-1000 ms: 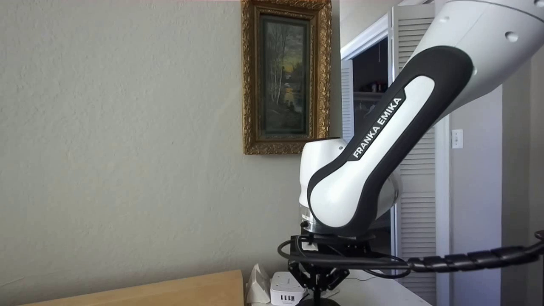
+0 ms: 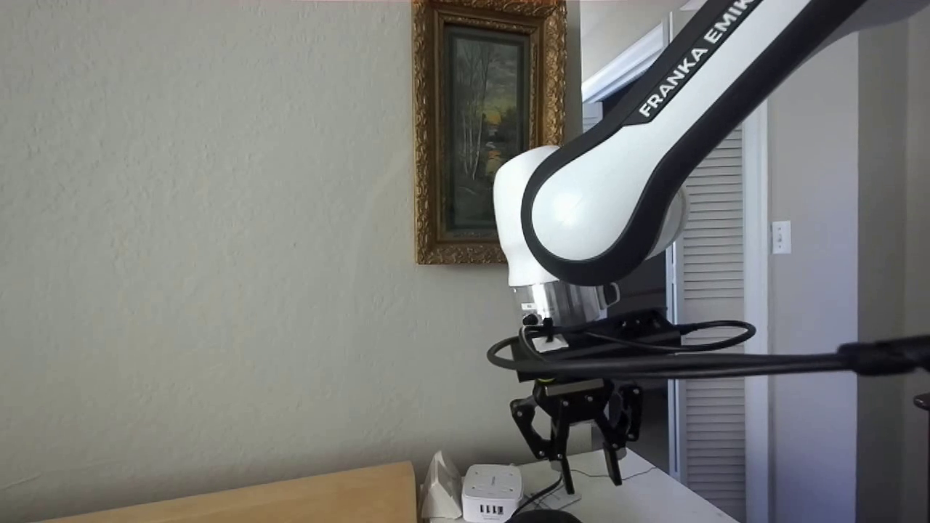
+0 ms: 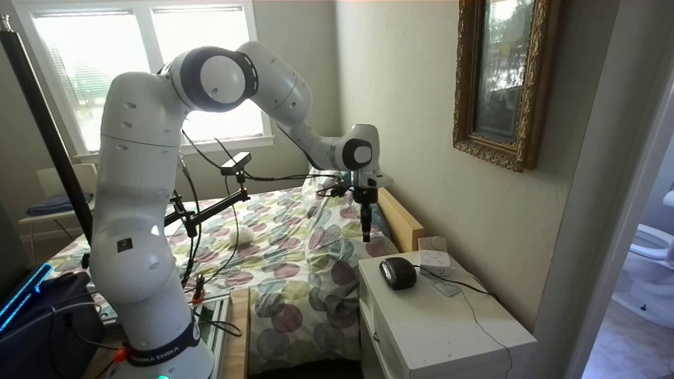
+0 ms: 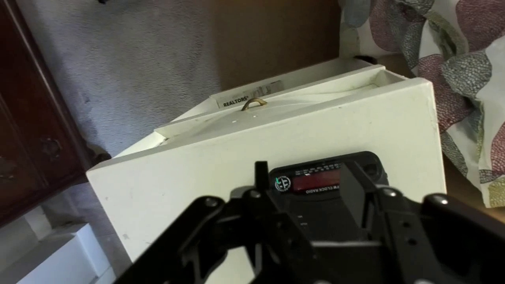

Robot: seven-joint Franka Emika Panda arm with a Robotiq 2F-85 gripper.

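My gripper (image 2: 593, 481) hangs above the white nightstand, its fingers part open and pointing down. Nothing shows between them. A black clock radio (image 3: 398, 272) sits on the nightstand (image 3: 467, 328), below and apart from the gripper (image 3: 366, 240). Looking down in the wrist view, the clock radio (image 4: 315, 182) lies beyond the fingertips, its red display facing the drawer side. The fingers and gripper body hide part of its near end. In exterior view 1 only the radio's dark top (image 2: 545, 517) shows at the bottom edge.
A white power strip (image 3: 434, 260) with a cord stands behind the radio. The wooden headboard (image 3: 401, 221) and the bed adjoin the nightstand. The upper drawer (image 4: 279, 101) is partly out. Bare nightstand top lies beside the radio.
My arm has risen well clear of the clock radio. The fingers, close together at the radio before, are now spread apart. The radio stays on the nightstand.
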